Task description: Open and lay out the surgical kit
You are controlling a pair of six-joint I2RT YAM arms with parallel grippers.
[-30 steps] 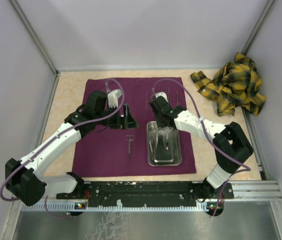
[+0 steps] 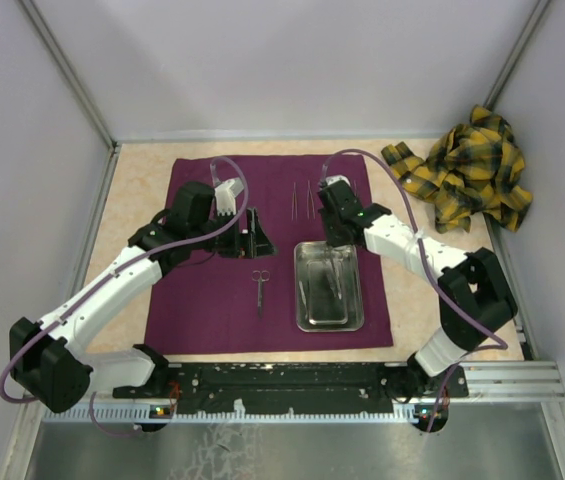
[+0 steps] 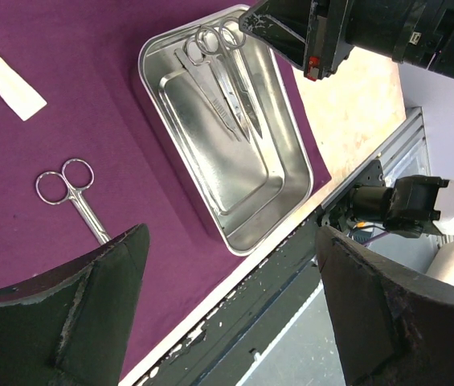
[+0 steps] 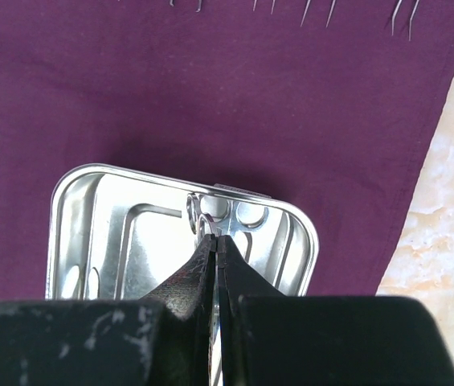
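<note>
The steel tray point(image 2: 329, 322) lies on the purple cloth point(image 2: 212, 320), several instruments inside, among them ring-handled ones point(image 3: 209, 42) at its upper end. A pair of scissors point(image 3: 86, 211) lies left of it. My right gripper is shut over the tray's upper end at the ring handles; whether anything is between its fingertips is not clear. My left gripper point(image 2: 254, 238) stands open above the cloth left of the tray. Slender instruments point(image 2: 294, 200) lie in a row along the back of the cloth.
A yellow plaid cloth point(image 2: 472, 170) is bunched at the back right. A white strip point(image 3: 10, 80) lies on the purple cloth. Bare tabletop point(image 4: 435, 193) borders the cloth.
My right arm and gripper have moved a little to the right over the tray. The left arm has not moved.
</note>
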